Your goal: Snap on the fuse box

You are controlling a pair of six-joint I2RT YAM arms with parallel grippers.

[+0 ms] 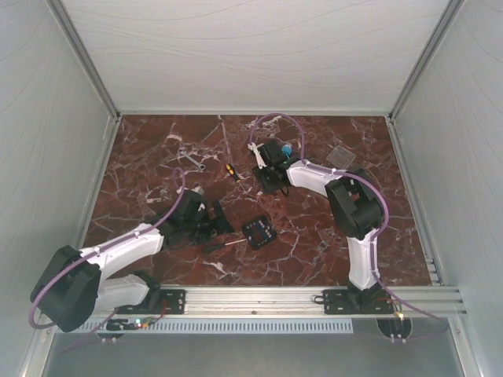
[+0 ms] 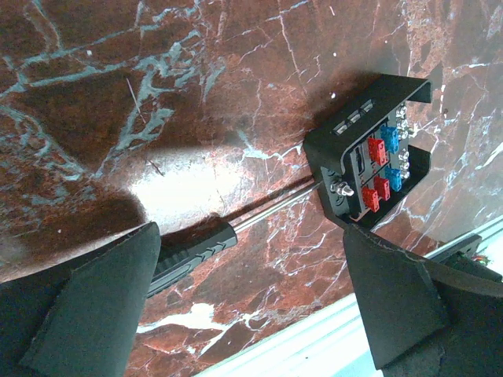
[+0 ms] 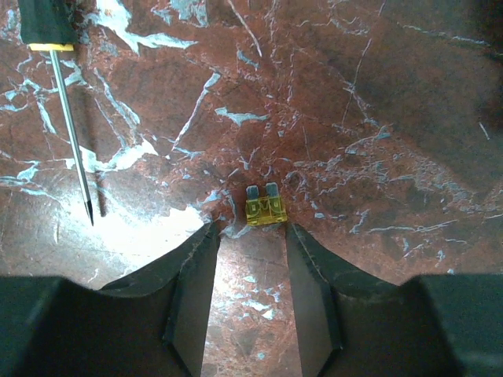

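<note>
The black fuse box (image 1: 259, 231) lies front centre; in the left wrist view its open body (image 2: 354, 126) holds red and blue fuses (image 2: 376, 151). My left gripper stands open above a black-handled screwdriver (image 2: 192, 250), just left of the box, nothing held. In the right wrist view a small yellow fuse (image 3: 266, 208) lies on the marble just beyond the fingertips of my right gripper, which is part open with nothing between its fingers.
A yellow-black screwdriver (image 1: 233, 173) and wrenches (image 1: 192, 159) lie at back left; a clear tray (image 1: 341, 155) sits at back right. The right part of the table's front is clear.
</note>
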